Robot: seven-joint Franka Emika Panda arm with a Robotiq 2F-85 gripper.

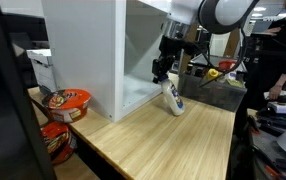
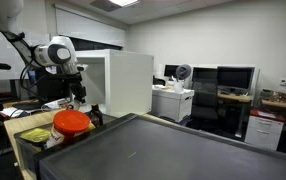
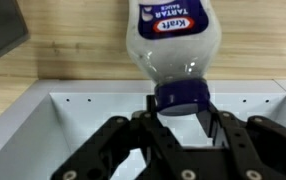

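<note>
A white squeeze bottle of Kraft tartar sauce [image 3: 178,40], with a dark blue label and cap, is in my gripper. The fingers [image 3: 143,130] are shut around its blue cap [image 3: 183,97]. In exterior view 1 the bottle [image 1: 173,98] hangs tilted beside the open white shelf box [image 1: 143,72], over the wooden table [image 1: 148,145]. From that side the gripper [image 1: 163,77] is plainly visible below the arm's white wrist housing. In exterior view 2 the bottle is small and hard to make out.
Two red tubs [image 1: 66,102] stand left of the white box, one on a higher surface. A dark crate [image 1: 218,92] with colourful items sits behind the arm. The tabletop in front of the box is clear.
</note>
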